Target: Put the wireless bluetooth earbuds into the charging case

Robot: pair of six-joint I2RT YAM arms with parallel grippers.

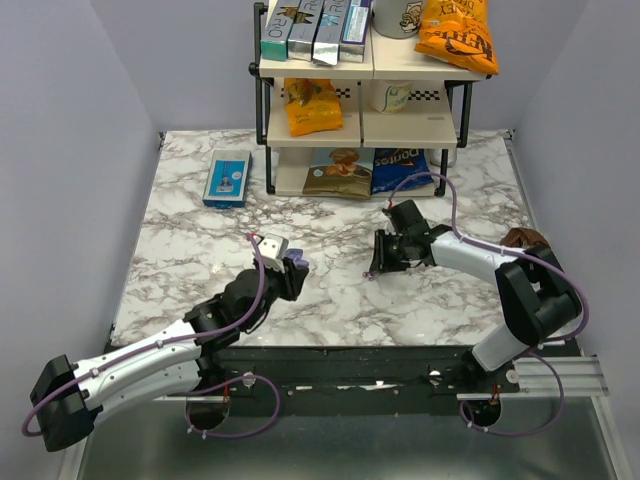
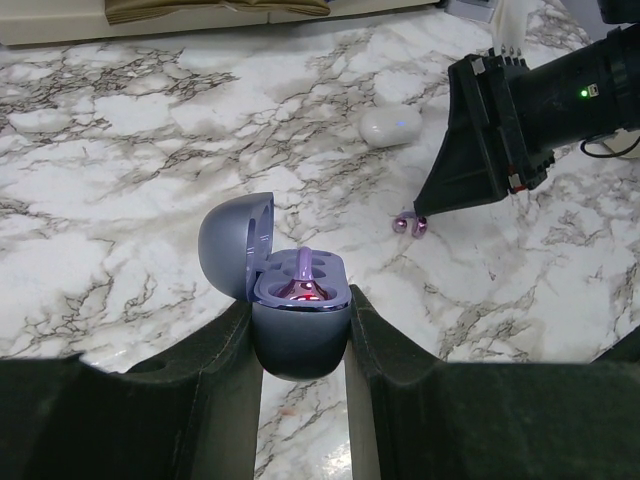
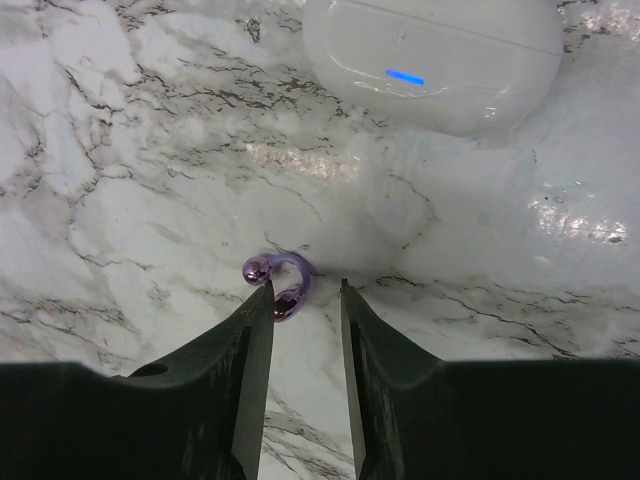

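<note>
In the left wrist view the purple charging case (image 2: pixel 300 335) is pinched between the fingers of my left gripper, its lid (image 2: pixel 238 245) standing open. One purple earbud (image 2: pixel 304 268) sits in the case, its metallic end showing. A second earbud (image 3: pixel 303 272), a small purple C shape with two shiny ends, lies on the marble table, away from the case. My open right gripper is low over it. That earbud shows mainly by the left finger (image 3: pixel 262 330), which overlaps part of it; nothing is gripped.
A white rounded object (image 3: pixel 435 60) with a blue light lies on the table beyond the loose earbud. A blue box (image 1: pixel 227 178) stands at the back left, and a loaded shelf (image 1: pixel 365 125) at the back. Bare marble lies between the two grippers.
</note>
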